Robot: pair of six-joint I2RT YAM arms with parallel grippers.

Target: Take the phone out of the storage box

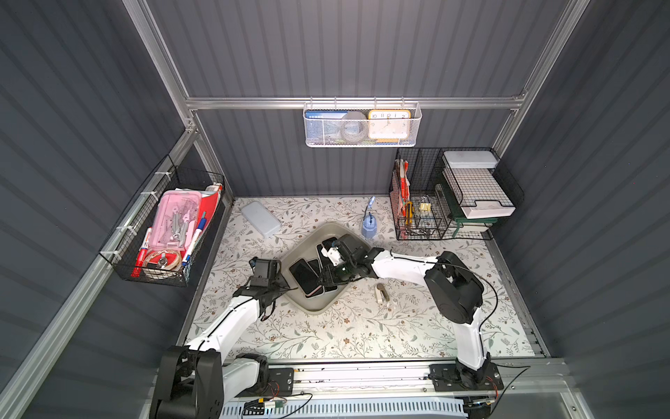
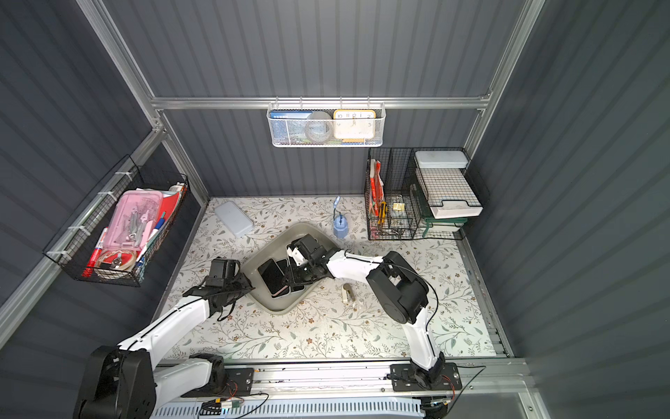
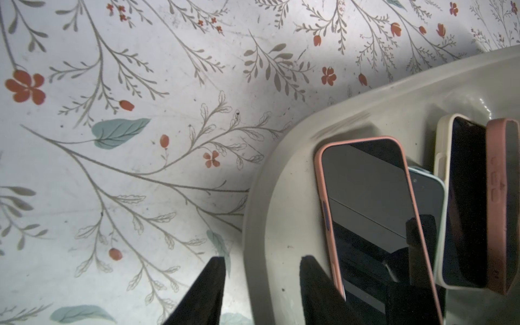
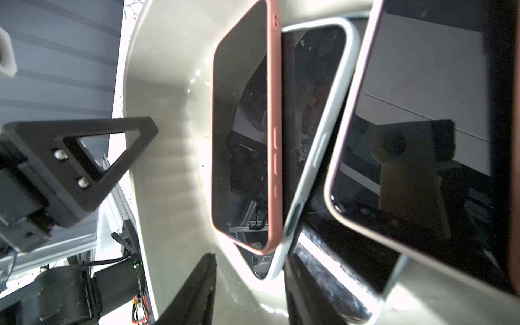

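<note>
A beige storage box [image 1: 293,289] holds several phones. In the left wrist view a pink-framed phone [image 3: 368,205] lies on others; a cream phone [image 3: 463,200] and a pink one [image 3: 497,205] are beside it. My left gripper is open at the box rim, nothing between its fingers. My right gripper is part open inside the box, its fingertips just beyond the ends of a pink phone [image 4: 241,130] and a light blue phone [image 4: 319,81], with no phone clearly held.
A pale lid [image 1: 260,218] lies at back left, a blue holder [image 1: 369,223] behind the box, a small beige item [image 1: 381,293] to its right. A wire rack [image 1: 453,230] stands back right. The front table is fairly clear.
</note>
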